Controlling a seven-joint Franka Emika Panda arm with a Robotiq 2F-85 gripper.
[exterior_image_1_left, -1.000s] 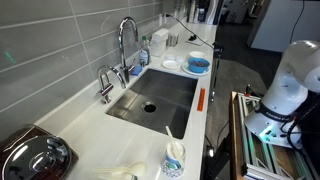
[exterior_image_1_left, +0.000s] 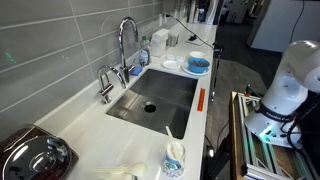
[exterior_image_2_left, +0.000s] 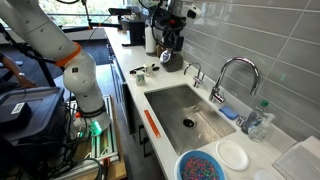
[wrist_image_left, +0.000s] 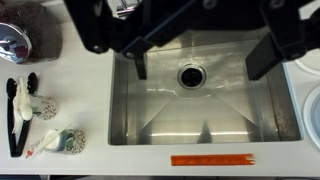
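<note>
High above the counter in exterior view 2, my gripper (exterior_image_2_left: 166, 42) hangs open. Looking down in the wrist view, its two dark fingers (wrist_image_left: 138, 65) are spread wide with nothing between them. Below lies the empty stainless steel sink (wrist_image_left: 195, 115) with its round drain (wrist_image_left: 192, 76). A flat orange-red bar (wrist_image_left: 212, 160) rests on the counter along the sink's front edge, clear of the gripper. To the left are a patterned cup (wrist_image_left: 70, 142) holding utensils and a second cup (wrist_image_left: 42, 108). The gripper itself is out of exterior view 1.
Two taps (exterior_image_1_left: 123, 45) rise behind the sink. Beyond its far end stand a blue bowl (exterior_image_1_left: 198, 66), a white plate (exterior_image_2_left: 232, 153) and soap bottles (exterior_image_1_left: 144, 55). A dark pot with a lid (exterior_image_1_left: 38, 158) sits at the near left. White counter beside the sink is mostly clear.
</note>
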